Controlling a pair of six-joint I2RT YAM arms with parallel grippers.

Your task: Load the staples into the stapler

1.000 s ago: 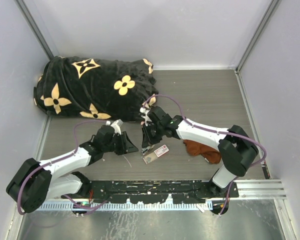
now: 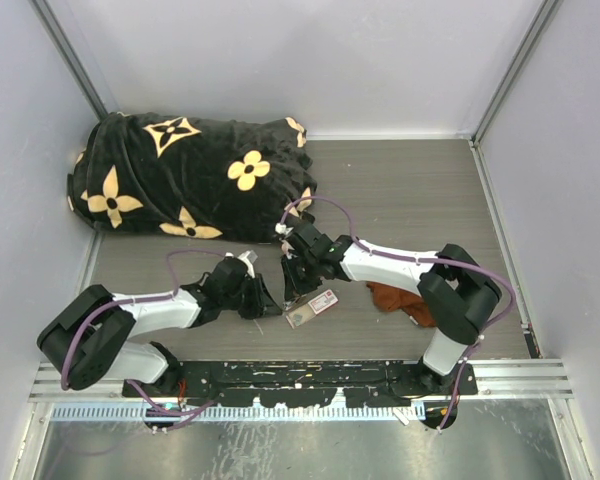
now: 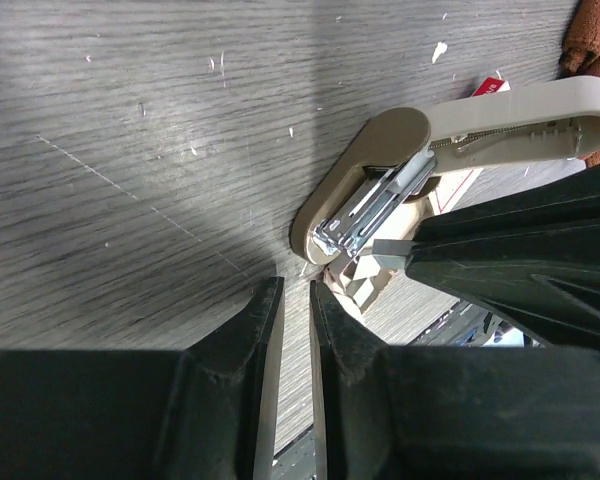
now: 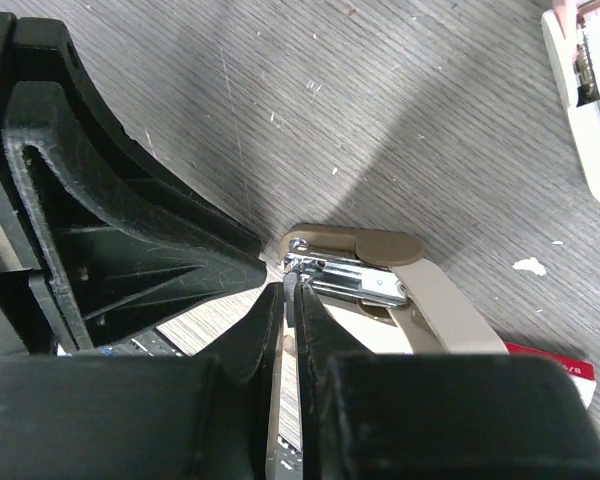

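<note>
In the left wrist view the beige-and-brown stapler [image 3: 362, 188] lies opened on the table, its metal magazine [image 3: 372, 208] exposed. A small grey staple strip [image 3: 388, 252] sticks out from the tip of my right gripper, which is shut on it right over the front end of the magazine. Whether the strip touches the magazine cannot be told. My left gripper stands partly open beside the stapler's front end, with nothing between its fingers. From above, the right gripper hides most of the stapler.
A staple box [image 2: 310, 308] with a red-and-white label lies by the stapler. A second, pinkish-white stapler [image 4: 588, 110] is at the right wrist view's upper right. Brown cloth [image 2: 400, 302] lies right; a dark patterned cushion [image 2: 195, 175] fills the back left. The back right is bare.
My left gripper has moved rightward, close to the stapler and the other gripper. The right arm has shifted slightly left, its gripper staying over the stapler.
</note>
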